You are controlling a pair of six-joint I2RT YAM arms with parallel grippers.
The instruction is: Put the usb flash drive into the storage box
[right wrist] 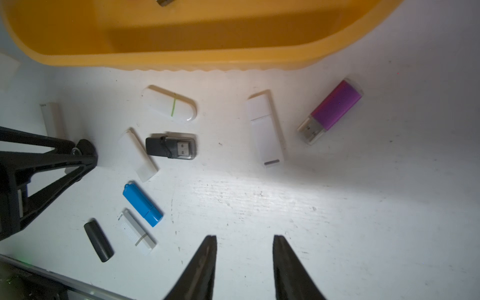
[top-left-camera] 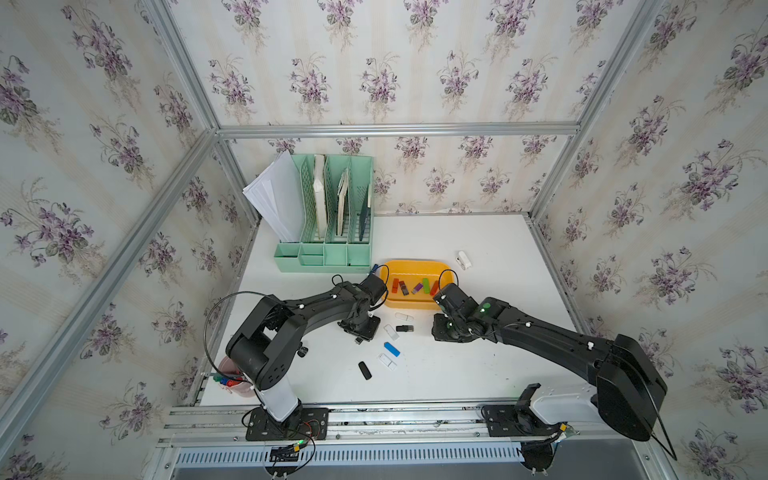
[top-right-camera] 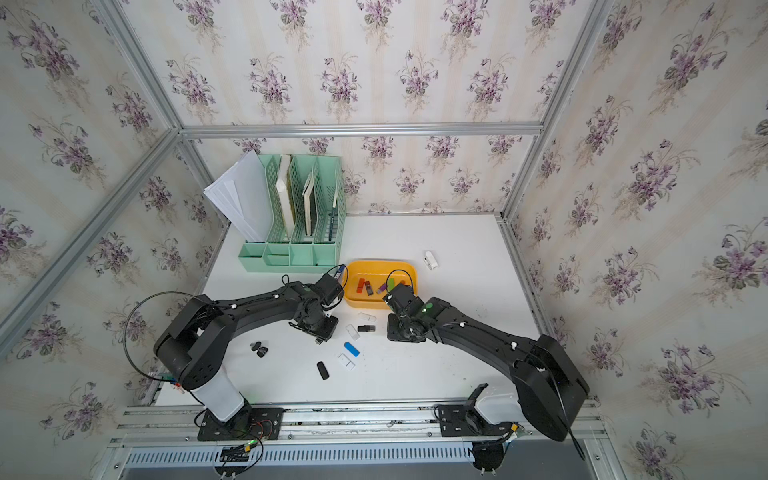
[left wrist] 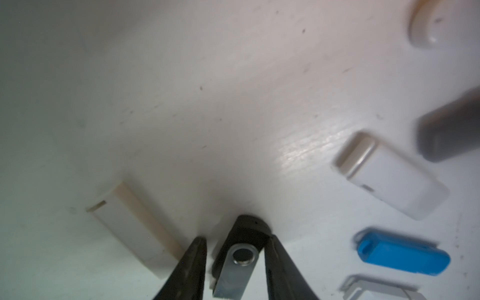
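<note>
The black and silver flash drive (left wrist: 236, 265) lies between the fingers of my left gripper, low over the table. The right finger looks close against the drive; a gap shows at the left finger, so the fingers stand part open around it. The orange storage box (top-left-camera: 416, 305) sits at the back middle with several flash drives inside. In the right wrist view my right gripper is open above bare table, nothing between its fingers. Ahead of it lie a white drive (right wrist: 266, 132) and a purple drive (right wrist: 331, 111).
Other drives lie loose nearby: a blue one (right wrist: 143, 204), a black one with clear cap (right wrist: 171, 147), a black one (right wrist: 98, 241) and several white ones. A green file rack (top-left-camera: 324, 256) stands at the back left. The right side of the table is mostly clear.
</note>
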